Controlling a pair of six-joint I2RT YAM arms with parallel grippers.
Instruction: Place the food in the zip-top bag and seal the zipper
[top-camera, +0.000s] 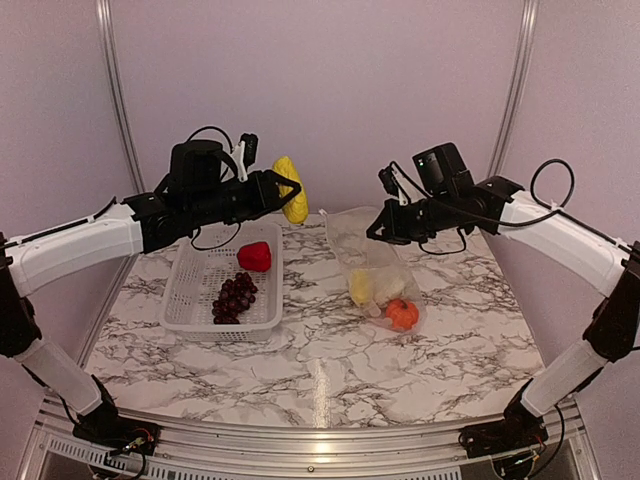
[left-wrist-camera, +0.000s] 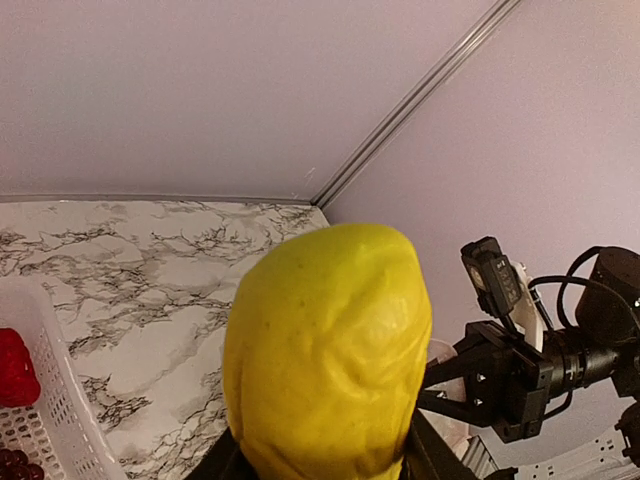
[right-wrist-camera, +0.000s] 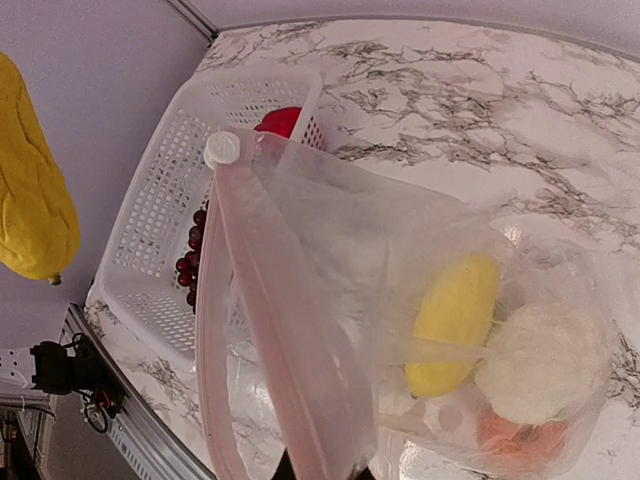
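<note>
A long yellow fruit (top-camera: 292, 192) is held in the air by my left gripper (top-camera: 280, 190), to the right of the basket. It fills the middle of the left wrist view and hides most of those fingers. My right gripper (top-camera: 376, 236) is shut on the mouth edge of the clear zip top bag (right-wrist-camera: 330, 215), whose white slider (right-wrist-camera: 222, 148) shows at the far corner. Inside the bag lie another yellow fruit (right-wrist-camera: 455, 325), a pale round food (right-wrist-camera: 540, 362) and an orange-red pumpkin-like food (top-camera: 402, 314). A gap still separates the held fruit from the bag.
The white perforated basket (top-camera: 172, 300) stands left on the marble table. In it are a red pepper (top-camera: 254, 257) and dark red grapes (top-camera: 234, 298). Bare tabletop (top-camera: 320, 350) lies between basket and bag and along the front.
</note>
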